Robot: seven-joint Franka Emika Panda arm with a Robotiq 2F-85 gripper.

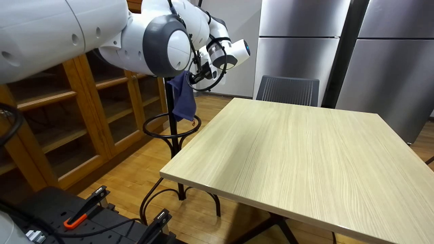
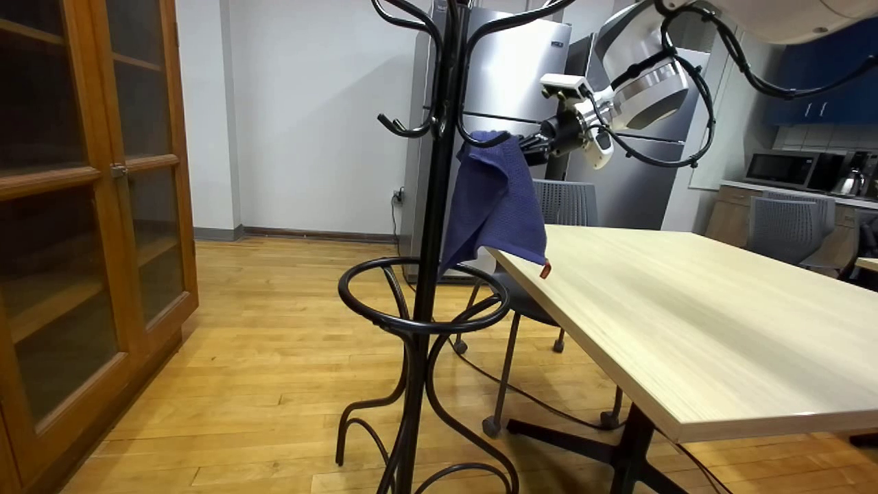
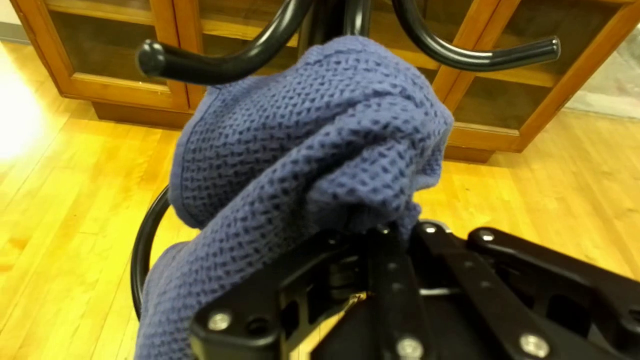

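Note:
A blue woven towel (image 3: 312,138) is bunched at its upper part in my gripper, which is shut on it. Below the grip its loose end hangs free, with a small red tag at the lower corner, in exterior view 2. The black coat rack (image 2: 436,222) stands right beside the towel (image 2: 498,202). One curved hook (image 2: 490,140) crosses the towel's top in that view. From the wrist, the towel's top lies between two hooks, close under the left hook (image 3: 240,63); whether it touches either one I cannot tell.
The bare wooden table (image 1: 297,150) lies to the right of the rack. A glass-fronted cabinet (image 2: 99,206) stands on the other side, with a grey chair (image 1: 289,90) beyond the table. The rack's ring (image 2: 362,304) sits below the towel.

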